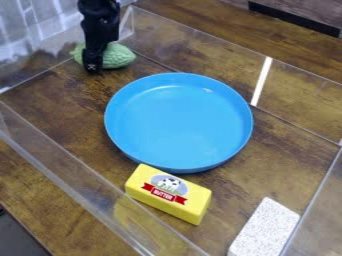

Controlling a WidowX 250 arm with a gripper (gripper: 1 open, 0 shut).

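Observation:
The black gripper (pixel 96 55) is low over a green, wrinkled cabbage-like object (pixel 118 56) at the back left of the clear-walled workspace, its fingers at the object's left part. Whether the fingers are closed on it cannot be made out. A blue plate (pixel 178 121) lies in the middle of the wooden surface.
A yellow butter box (pixel 167 193) lies in front of the plate, and a white speckled block (pixel 263 229) sits at the front right. Clear plastic walls border the area. Bare wood shows left and right of the plate.

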